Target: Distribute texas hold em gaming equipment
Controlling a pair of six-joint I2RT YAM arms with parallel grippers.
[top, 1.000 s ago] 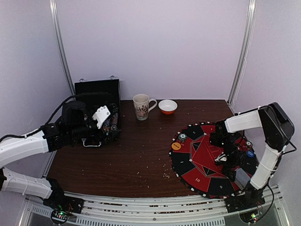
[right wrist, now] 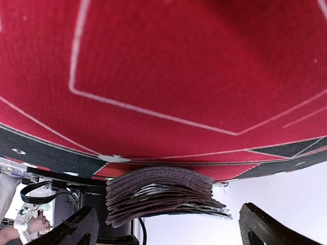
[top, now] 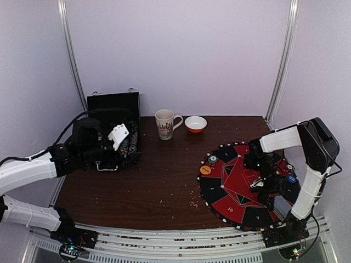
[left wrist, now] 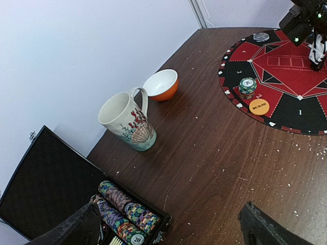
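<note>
On the red and black round mat at the right lies a grey deck of cards. The right wrist view shows the deck edge-on and slightly fanned. It appears in the gap between the fingers of my right gripper, which stand wide apart and clear of it on both sides. My left gripper is open and empty over the chip case at the left. Rows of patterned chips fill the part of the case that shows. A short chip stack and an orange BIG BLIND disc sit on the mat.
Behind the table's middle stand a mug and an orange-white bowl. The case's black lid is raised at the back left. A blue disc lies at the mat's right. Bare wood fills the middle.
The right arm's raised elbow has shifted slightly to the left. The left arm and the objects on the table look unmoved.
</note>
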